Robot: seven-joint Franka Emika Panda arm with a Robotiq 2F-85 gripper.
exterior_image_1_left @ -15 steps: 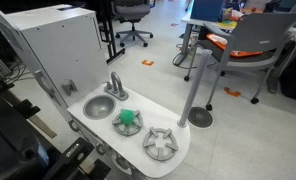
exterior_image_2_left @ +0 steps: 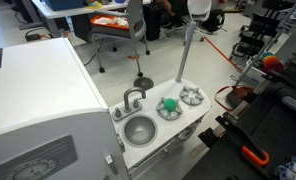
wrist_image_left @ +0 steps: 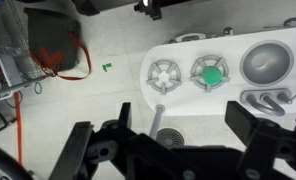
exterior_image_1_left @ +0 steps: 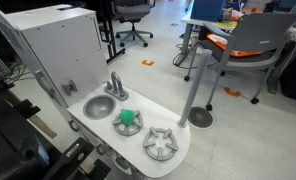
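Note:
A round green object (wrist_image_left: 211,76) rests on one of two stove burners of a white toy kitchen counter (exterior_image_1_left: 164,110). The other burner (wrist_image_left: 164,74) is bare. In the wrist view my gripper has its two dark fingers spread wide, nothing between them. It is above the counter, looking down, with the green object still apart from it. Neither exterior view lets me pick out the gripper clearly.
Beside the burners are a round metal sink (exterior_image_2_left: 139,130) and a faucet (exterior_image_1_left: 115,85). A grey post (exterior_image_1_left: 197,85) rises at the counter's edge. A tall white cabinet (exterior_image_1_left: 68,50) adjoins the sink end. A chair (exterior_image_1_left: 256,45) stands on the floor beyond.

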